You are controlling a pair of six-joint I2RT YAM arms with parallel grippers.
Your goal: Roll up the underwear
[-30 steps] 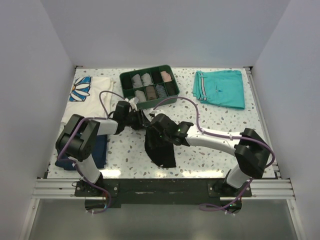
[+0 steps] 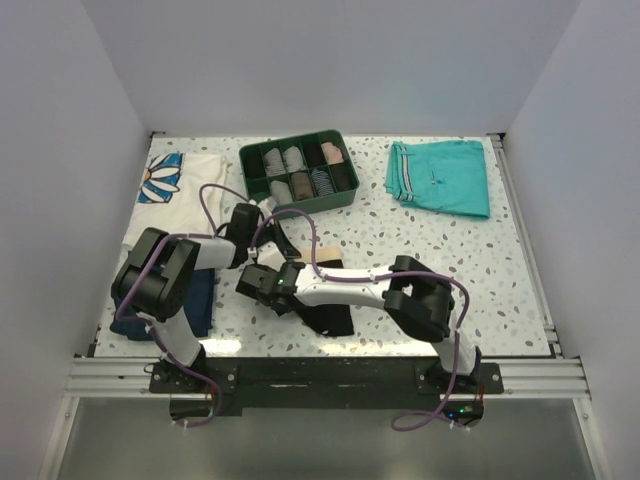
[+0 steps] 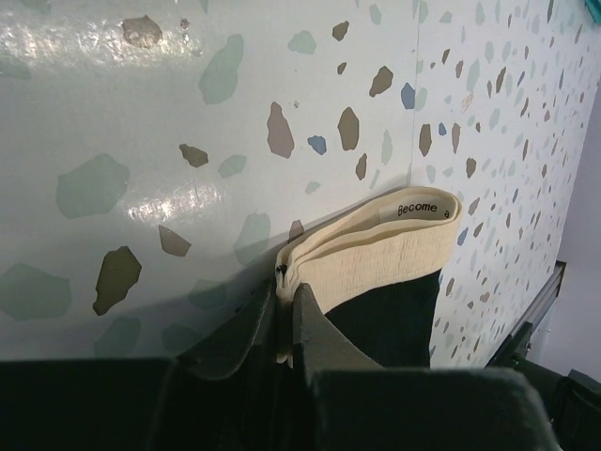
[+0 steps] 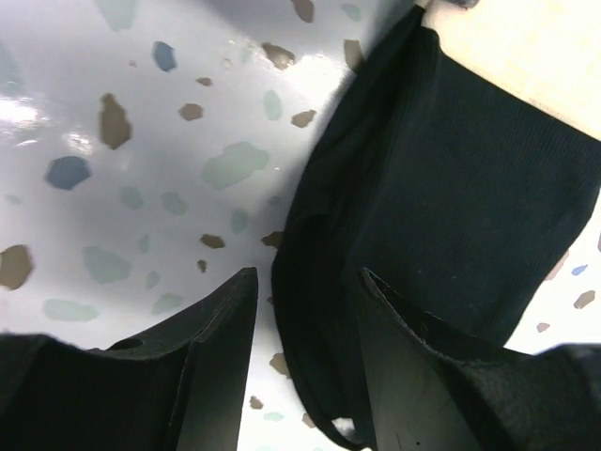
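Black underwear (image 2: 325, 316) with a cream waistband (image 2: 328, 255) lies on the speckled table, partly hidden under my right arm in the top view. My left gripper is shut on one end of the waistband (image 3: 385, 244), whose inner print shows. In the right wrist view my right gripper stands part open over the left edge of the black cloth (image 4: 451, 197). One finger is above bare table beside that edge, the other over the fabric. Whether they touch the cloth I cannot tell.
Behind the underwear stands a green divided box (image 2: 340, 198) with rolled items in its compartments. A teal cloth (image 2: 445, 178) lies at the back right, a white cloth (image 2: 185, 195) at the left. Dark blue cloth (image 2: 200, 305) sits under my left arm. Table to the right is clear.
My right arm has swung left and toward the front edge, to the underwear's left side, uncovering part of the cream waistband. The left arm has stayed in place.
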